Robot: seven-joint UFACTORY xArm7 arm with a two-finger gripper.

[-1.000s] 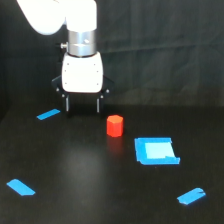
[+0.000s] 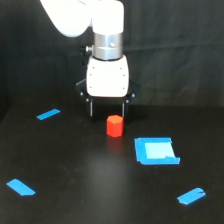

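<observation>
A small red block (image 2: 115, 126) stands on the black table, right of centre. My gripper (image 2: 107, 108) points down from the white arm, just behind and above the block in the camera view. Its fingers are dark and spread apart, one to each side, with a wide gap between them. The block appears lower in the picture than the fingertips, slightly to the right of the gap's middle. Depth between the two is hard to judge.
A blue-edged square with a pale centre (image 2: 157, 151) lies to the block's right. Strips of blue tape are stuck to the table at the back left (image 2: 48, 114), front left (image 2: 20, 187) and front right (image 2: 191, 196). The rest of the table is bare.
The arm and gripper have shifted right, from left of the red block to nearly in line with it. The block has not moved.
</observation>
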